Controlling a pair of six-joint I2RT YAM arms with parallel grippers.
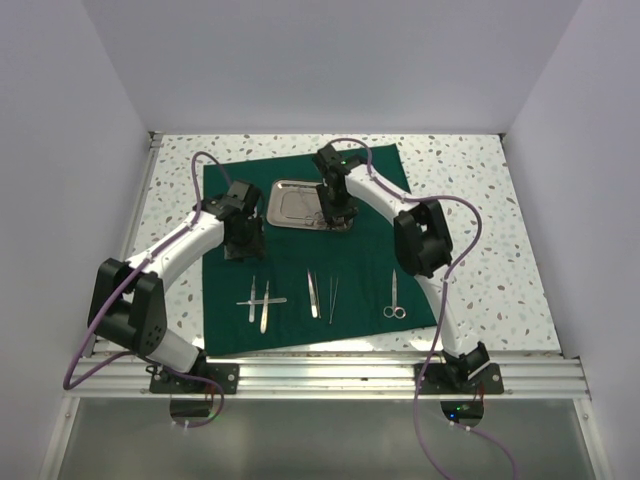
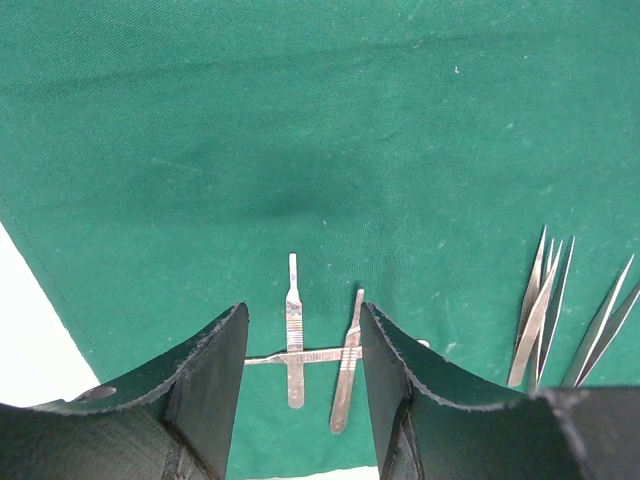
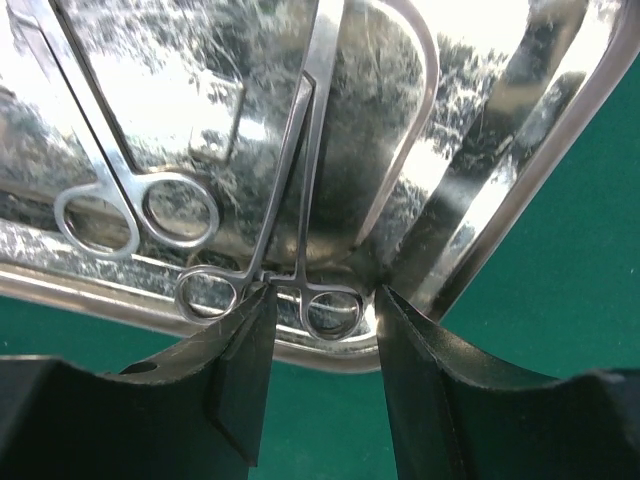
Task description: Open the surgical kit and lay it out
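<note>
The metal tray (image 1: 296, 184) lies at the back middle of the green cloth (image 1: 360, 300). My right gripper is over the tray's near right corner, its fingers parted on either side of a ring handle of a scissor-like instrument (image 3: 312, 140). Whether they touch it I cannot tell. Left of it in the tray lies a second ring-handled instrument (image 3: 105, 160). A curved shape shows in the tray's floor to its right. My left gripper hangs open and empty over the cloth, behind two scalpel handles (image 2: 295, 340) that lie with a crosswise one.
On the cloth's front half lie tweezers and slim tools (image 1: 314, 295), another pair of thin tweezers (image 1: 334, 300) and scissors (image 1: 394, 297) at the right. Bare cloth (image 1: 360, 260) stretches between the tray and these rows.
</note>
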